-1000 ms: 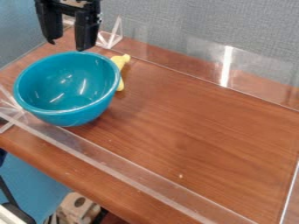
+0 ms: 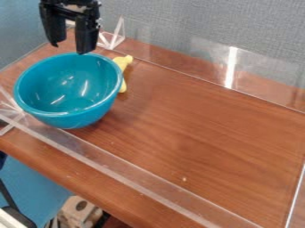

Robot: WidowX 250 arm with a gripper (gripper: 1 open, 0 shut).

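Observation:
My black gripper (image 2: 70, 35) hangs at the top left, open, its two fingers apart above the back of a large teal bowl (image 2: 66, 98) with nothing visible between them. The bowl sits upright on the left of the wooden table and looks empty. A yellow object (image 2: 121, 63) lies behind the bowl on its right, partly hidden by it.
Clear plastic strips (image 2: 155, 191) run along the table's front and back, with clear bracing at the left corners. A grey wall stands behind. The middle and right of the table are clear. Below the left edge is a blue surface with cables.
The gripper has moved very slightly over the last second, staying above the back of the bowl. The bowl and yellow object look unchanged.

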